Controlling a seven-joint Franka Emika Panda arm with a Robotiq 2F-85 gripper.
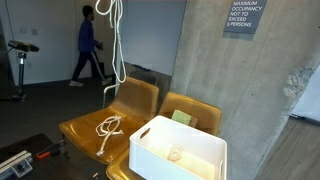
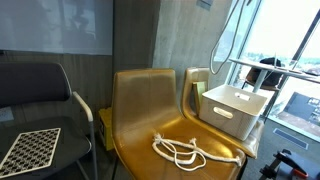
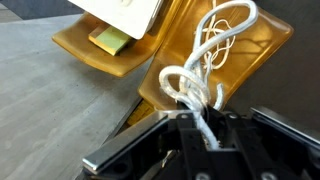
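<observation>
A white rope is gripped in my gripper, which is shut on it, in the wrist view. Part of that hanging rope dangles at the top of exterior view 1, where the gripper itself is out of frame. In exterior view 2 a loop of hanging rope shows above the box. Another loose white rope lies on the brown chair. The white box sits on the neighbouring chair, with a small pale coiled thing inside.
A yellow-green block rests on the chair behind the box. To the left in exterior view 2 stands a dark chair with a checkered board on it. A person walks in the background.
</observation>
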